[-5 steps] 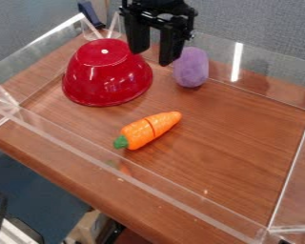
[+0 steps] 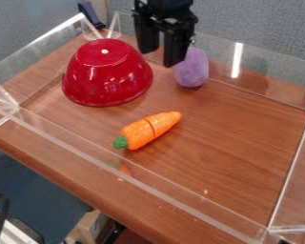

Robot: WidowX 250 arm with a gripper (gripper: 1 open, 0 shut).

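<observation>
The black gripper (image 2: 163,40) hangs at the top centre, its two fingers apart and pointing down, nothing visible between them. Below and left of it a red bowl (image 2: 107,74) lies upside down on the wooden surface. A purple oval object (image 2: 191,69), like an eggplant, stands just right of and behind the gripper's lower end. An orange toy carrot (image 2: 150,129) with a green tip lies in the lower middle, clear of the bowl.
Clear acrylic walls (image 2: 130,181) enclose the wooden work area (image 2: 232,152). The right half of the surface is free. A grey padded wall stands behind; dark floor with cables shows at lower left.
The gripper has shifted slightly right from one second ago, with small changes in height. The bowl, purple object and carrot have not moved.
</observation>
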